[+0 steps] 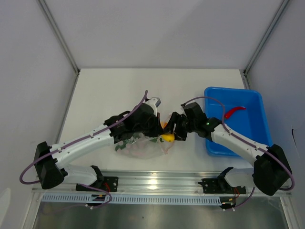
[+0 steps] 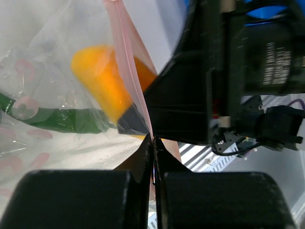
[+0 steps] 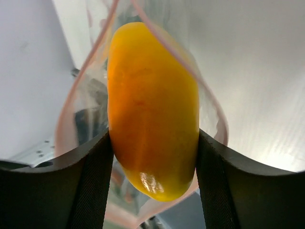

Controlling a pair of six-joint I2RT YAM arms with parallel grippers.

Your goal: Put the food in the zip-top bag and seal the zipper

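Note:
A yellow-orange mango-like fruit (image 3: 151, 109) fills the middle of the right wrist view, with my right gripper shut on it. The clear zip top bag (image 2: 52, 52) has a pink rim, and in the left wrist view the fruit's front half shows through its film, inside the mouth. My left gripper is shut on the near edge of that rim. Within the bag lies a long green pepper (image 2: 62, 119). The tips of my right gripper's fingers (image 2: 133, 121) also reach in past the rim.
A blue bin (image 1: 261, 129) stands at the right of the table with a red pepper (image 1: 234, 111) in it. Bare white table (image 1: 109, 86) lies behind both arms. A metal rail (image 1: 152, 177) runs along the front edge.

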